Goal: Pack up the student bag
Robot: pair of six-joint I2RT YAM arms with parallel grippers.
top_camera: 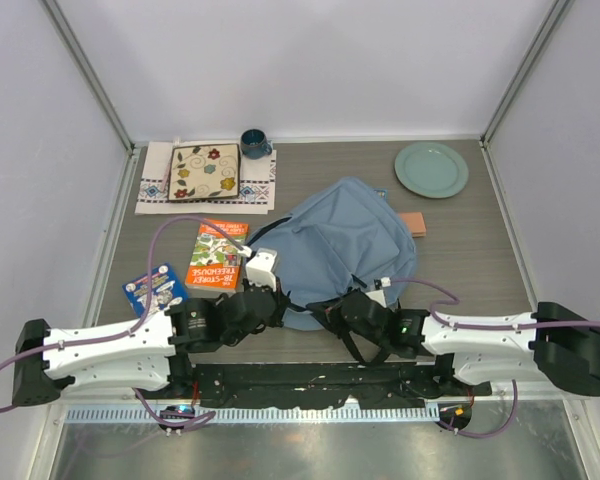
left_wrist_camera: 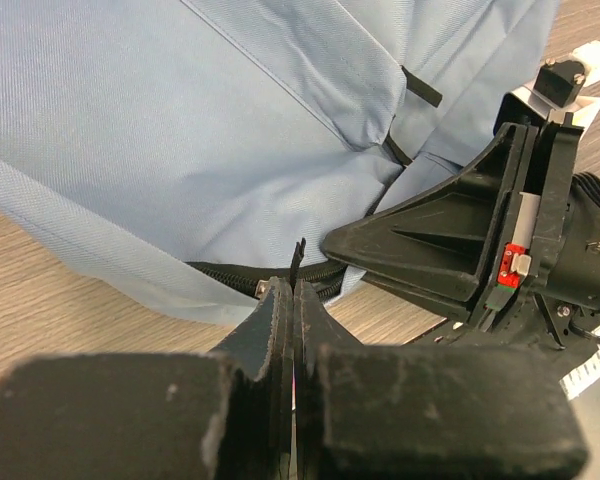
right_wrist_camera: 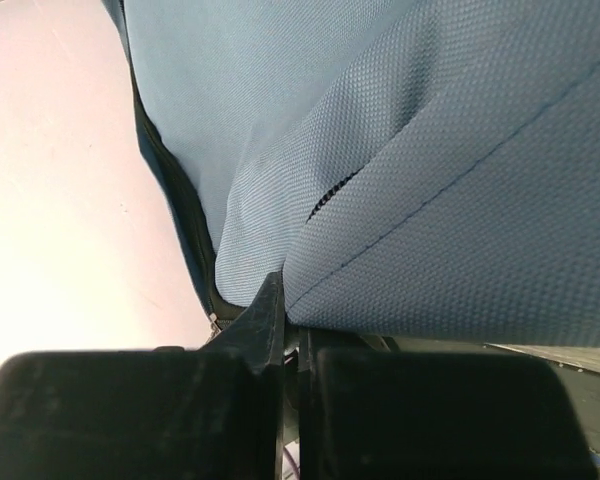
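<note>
The grey-blue student bag [top_camera: 325, 235] lies in the middle of the table, its fabric wrinkled. A black zipper [left_wrist_camera: 220, 277] runs along its near edge in the left wrist view. My left gripper is shut at this zipper, and a thin black pull tab [left_wrist_camera: 298, 256] sticks up from between its fingertips. Close to its right, my right gripper is shut on a fold of the bag's fabric [right_wrist_camera: 325, 245]. The inside of the bag is hidden.
Left of the bag lie an orange book [top_camera: 214, 262] and a blue book [top_camera: 152, 291]. Behind them are a floral case [top_camera: 204, 172] on a patterned cloth [top_camera: 265, 190] and a dark mug [top_camera: 255, 144]. A green plate [top_camera: 432, 169] and a brown item [top_camera: 414, 223] sit at the right.
</note>
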